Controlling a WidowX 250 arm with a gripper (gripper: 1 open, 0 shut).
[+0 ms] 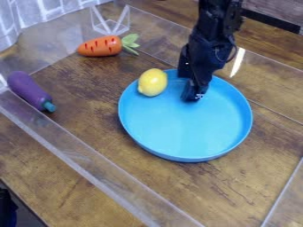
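A black gripper (194, 84) reaches down from the top to the back rim of a blue plate (183, 124), its fingers low over the plate. A yellow lemon-like object (151, 82) lies at the plate's back left, just left of the gripper and apart from it. The gripper appears open with nothing held; its fingertips are dark and hard to make out.
An orange toy carrot (102, 47) lies at the back left. A purple toy eggplant (30, 90) lies at the left edge. The wooden table (95, 160) is clear in front. Transparent strips run along the table's sides.
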